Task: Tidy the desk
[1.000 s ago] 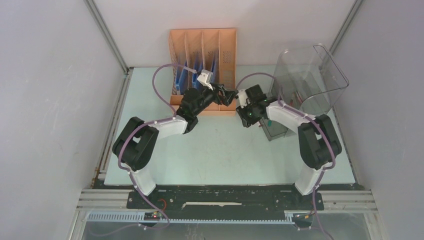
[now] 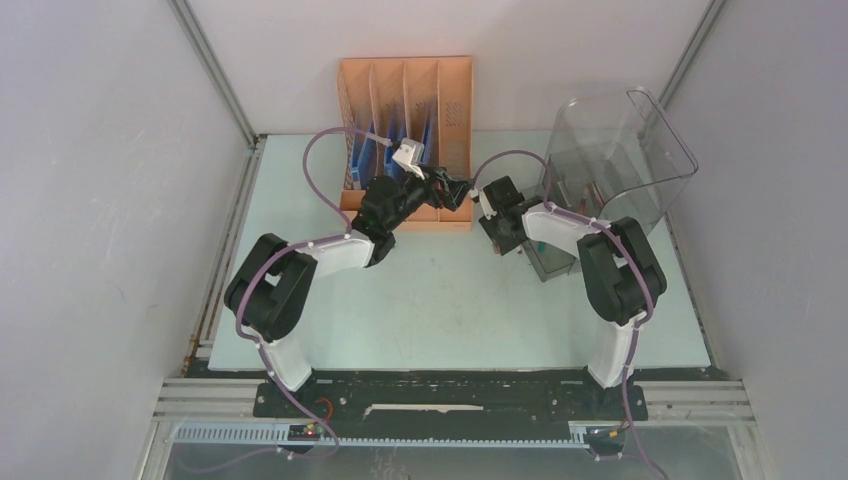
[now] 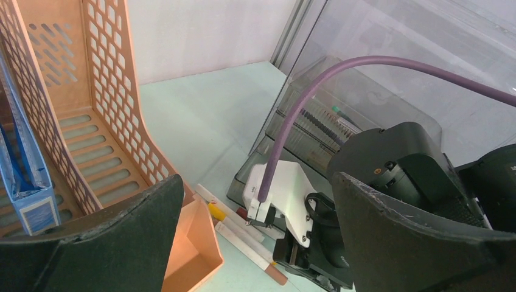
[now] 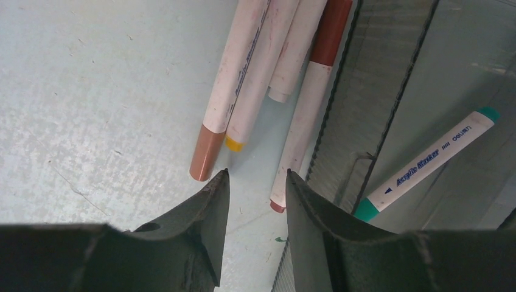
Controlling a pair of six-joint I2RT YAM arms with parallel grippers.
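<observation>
Several markers lie on the table beside the clear acrylic organizer (image 2: 620, 150): a brown-capped one (image 4: 219, 109), a yellow-capped one (image 4: 255, 85) and a red-capped one (image 4: 307, 109). A green-capped marker (image 4: 429, 158) lies inside the organizer's lower tray. My right gripper is open over the markers, its fingertips near the lower ends of the brown and red ones, nothing visibly held. My left gripper (image 2: 450, 195) is open at the front of the orange file holder (image 2: 440, 100), with nothing between its fingers in the left wrist view.
The orange holder has blue folders (image 3: 30, 201) in its slots and a low front compartment (image 3: 195, 249) at the markers' side. The clear organizer fills the right rear of the desk. The middle and left front of the table are clear.
My right arm has shifted slightly left at the elbow and settled over the markers beside the organizer. My left arm has stayed still.
</observation>
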